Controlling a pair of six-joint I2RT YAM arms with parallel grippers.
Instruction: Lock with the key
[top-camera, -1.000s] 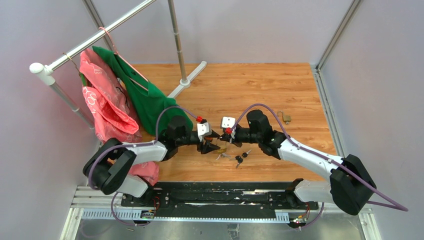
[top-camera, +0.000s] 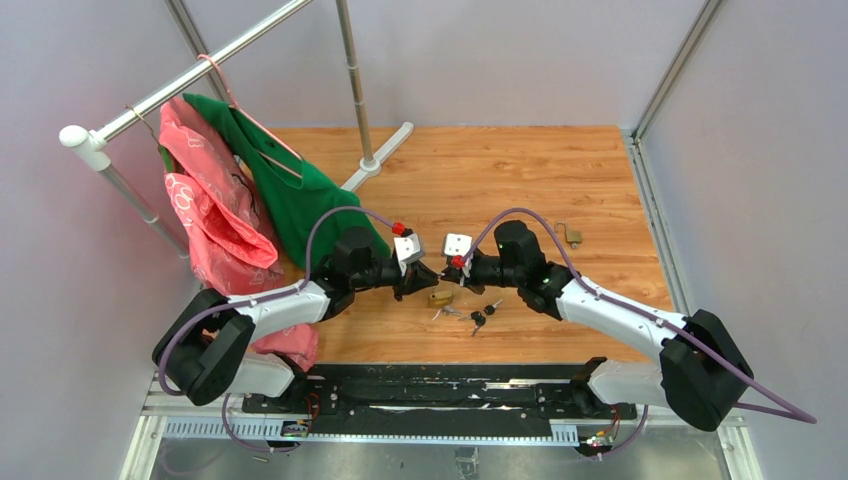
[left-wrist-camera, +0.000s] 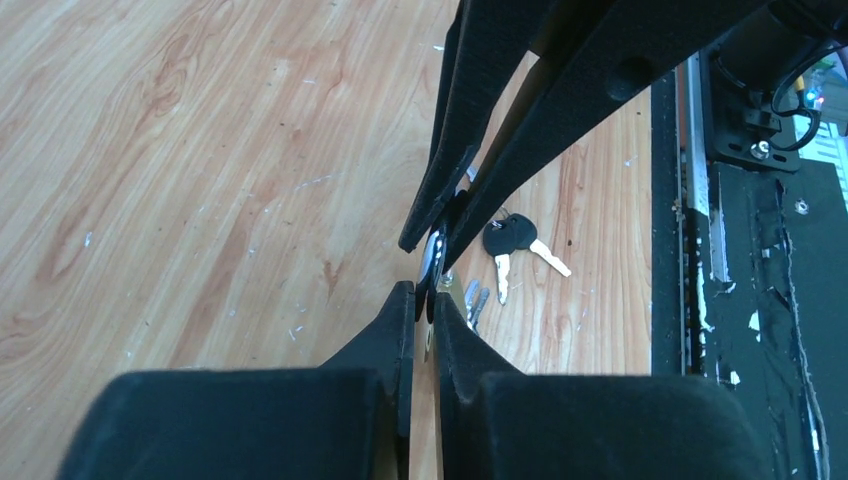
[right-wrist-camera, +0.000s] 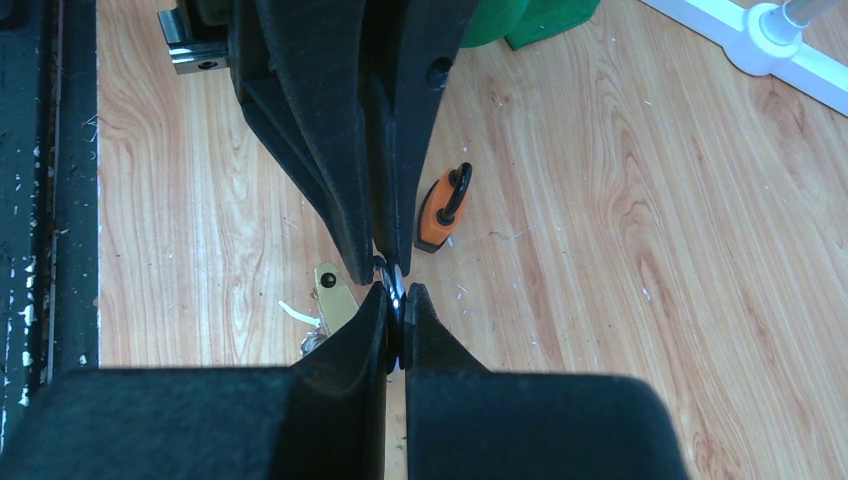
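In the top view my left gripper (top-camera: 436, 276) and right gripper (top-camera: 443, 275) meet tip to tip above the table. Between them is a thin shiny metal piece (right-wrist-camera: 395, 290), seen edge-on and apparently a brass padlock's shackle; my right gripper is shut on it. The same shackle (left-wrist-camera: 433, 255) reaches in between my left gripper's fingertips, which stand only slightly apart. Beneath the arms lies, in the right wrist view, an orange padlock (right-wrist-camera: 443, 208) with a black shackle.
Black-headed keys (top-camera: 478, 318) and silver keys (top-camera: 448, 312) lie just in front of the grippers. Another brass padlock (top-camera: 572, 236) sits at the right. A clothes rack (top-camera: 357, 100) with a green garment (top-camera: 300, 200) stands close on the left. The table's back is clear.
A second ago the left gripper was spread wide, with something orange visible between its fingers from above; its fingers have since drawn together. The right arm looks still.
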